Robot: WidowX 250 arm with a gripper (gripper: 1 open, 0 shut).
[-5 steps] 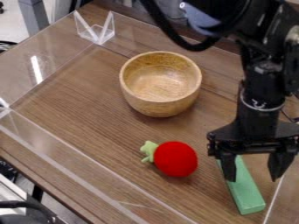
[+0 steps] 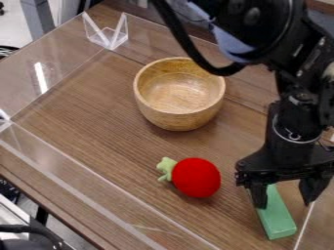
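Observation:
My black gripper (image 2: 284, 193) is low at the right of the camera view, its fingers open above and around the upper end of a green rectangular block (image 2: 276, 219) on the wooden table. Left of it lies a red round vegetable (image 2: 196, 178) with a green leafy top, apart from the gripper. The far end of the block is partly hidden by the gripper.
A wooden bowl (image 2: 183, 93) stands at the back centre. A clear plastic piece (image 2: 105, 31) is at the back left. The left part of the table (image 2: 78, 137) is clear; cables lie at the lower left edge.
My gripper has come slightly down and forward over the green block since a second ago. The block and the red vegetable look unmoved.

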